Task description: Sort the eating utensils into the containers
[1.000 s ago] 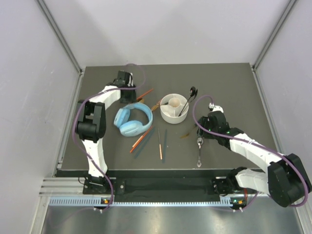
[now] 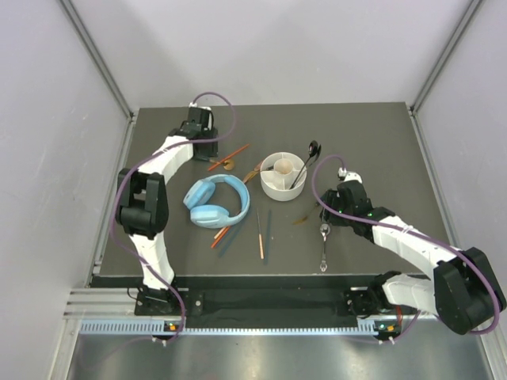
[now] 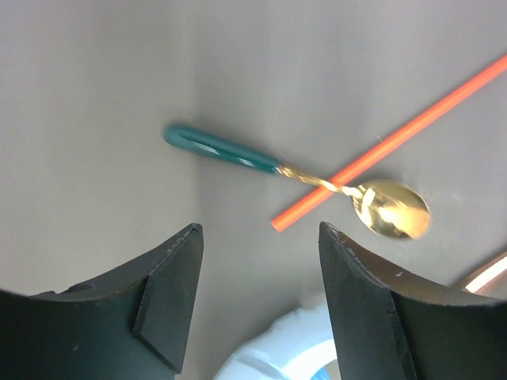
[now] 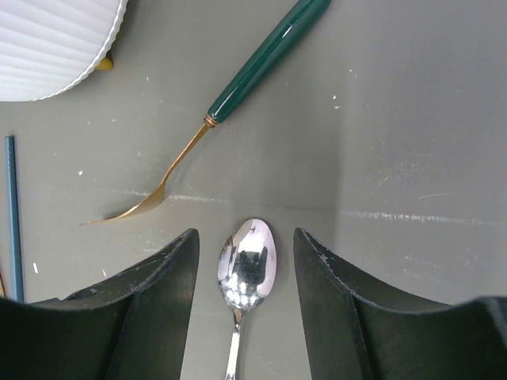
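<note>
My left gripper hangs open above a green-handled gold spoon (image 3: 392,209) lying across an orange chopstick (image 3: 420,119), nothing between its fingers. My right gripper is open over a silver spoon (image 4: 246,261); a green-handled gold fork (image 4: 261,63) lies beyond it. The white divided container (image 2: 277,186) holds black-looking long utensils at the centre of the top view. More chopsticks (image 2: 260,241) and utensils lie in front of it.
Blue headphones (image 2: 210,215) lie left of the container, close to the loose utensils. The table's back right (image 2: 372,131) is clear. White walls bound the workspace.
My left gripper rose or shifted toward the back over the last second. The headphones shifted slightly earlier. The right arm is still.
</note>
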